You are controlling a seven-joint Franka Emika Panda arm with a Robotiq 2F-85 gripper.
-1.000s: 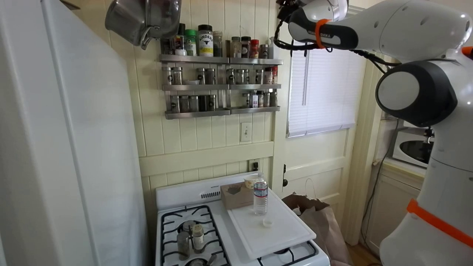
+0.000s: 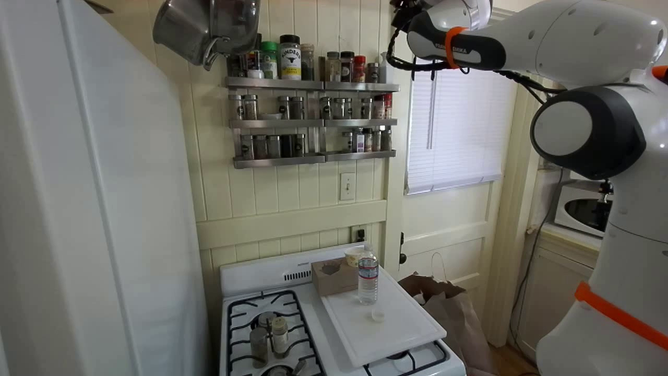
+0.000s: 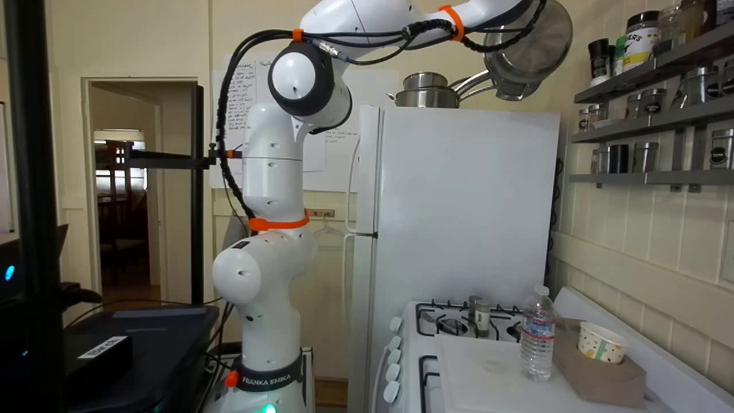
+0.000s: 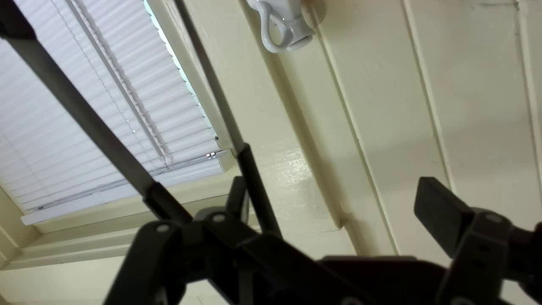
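Observation:
In the wrist view my gripper is open, its dark fingers [image 4: 441,211] wide apart with pale wall panelling beyond the gap. Two long grey bars with black ends [image 4: 261,195] slant down from the upper left beside and behind the left finger; what they belong to cannot be told. A steel pot [image 2: 210,31] hangs at the top left in the first exterior view, and the second exterior view shows hanging cookware [image 3: 530,51] near the arm's far end. My fingertips cannot be made out in either exterior view.
Spice shelves [image 2: 275,123] line the wall. On the stove, a white board [image 2: 388,326] bears a water bottle [image 2: 368,282], with a brown box [image 2: 335,279] beside it. Shakers [image 2: 279,335] stand on the burners. A white fridge [image 3: 468,206] stands nearby; a white cup [image 4: 284,23] hangs against the panelling.
The hanging pot has shifted slightly to the right in the first exterior view. My arm and the things on the stove look the same.

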